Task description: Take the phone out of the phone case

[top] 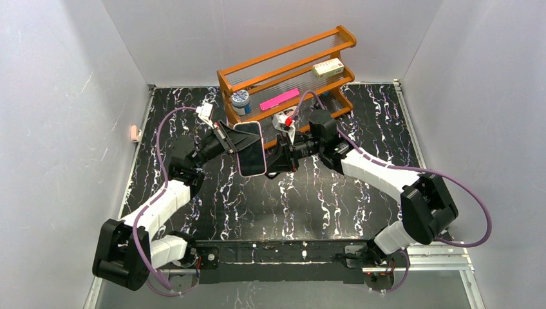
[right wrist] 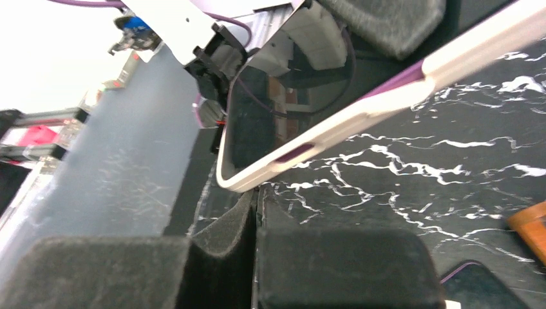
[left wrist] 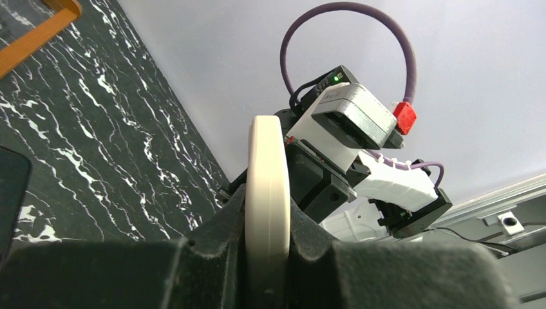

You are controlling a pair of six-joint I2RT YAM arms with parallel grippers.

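Note:
The phone in its cream-edged case (top: 251,156) is held upper-centre by my left gripper (top: 233,143), which is shut on it; in the left wrist view the case's cream edge (left wrist: 266,187) runs between the fingers. The right wrist view shows the dark screen and cream case rim (right wrist: 335,129), with a purple strip along the side. My right gripper is shut, with nothing visible between its fingertips, just at the lower corner of the case; whether it touches cannot be told.
A wooden three-tier rack (top: 288,53) stands at the back with a jar (top: 240,102), a pink item (top: 279,98) and a box (top: 327,67). Another dark phone-like object (right wrist: 476,290) lies on the marble table below. The front of the table is clear.

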